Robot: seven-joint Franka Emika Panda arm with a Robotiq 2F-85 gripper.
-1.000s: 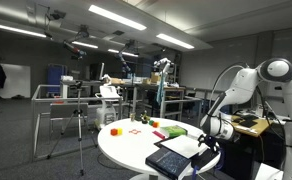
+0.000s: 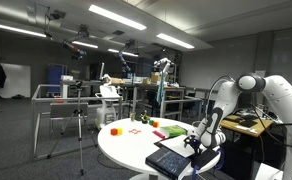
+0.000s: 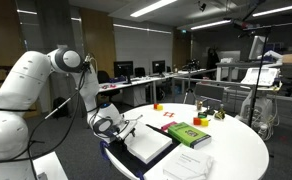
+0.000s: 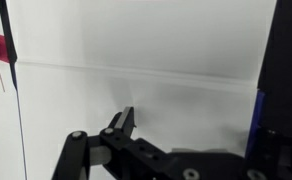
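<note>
In the wrist view a pale, flat panel with a crease across it fills most of the picture. My gripper is over it, fingers apart, with white surface showing between the fingers. The left finger (image 4: 127, 120) stands out clearly; the right one merges with dark material beside a blue edge (image 4: 255, 125). A black flat case (image 2: 164, 161) lies near the table's front in the first exterior view, with my gripper (image 2: 197, 148) close to its right. The second exterior view has a white-topped dark case (image 3: 154, 147) beside the arm. Whether my fingers touch it, I cannot tell.
On the round white table (image 3: 231, 150) a green box (image 3: 186, 132) and a white package (image 3: 184, 163) sit beyond the case. Small coloured items (image 2: 116, 130) are at the far left. A tripod (image 2: 81, 130) stands beside the table.
The arm's elbow has swung to the left, and the gripper has shifted slightly left near the case. The table items look unmoved.
</note>
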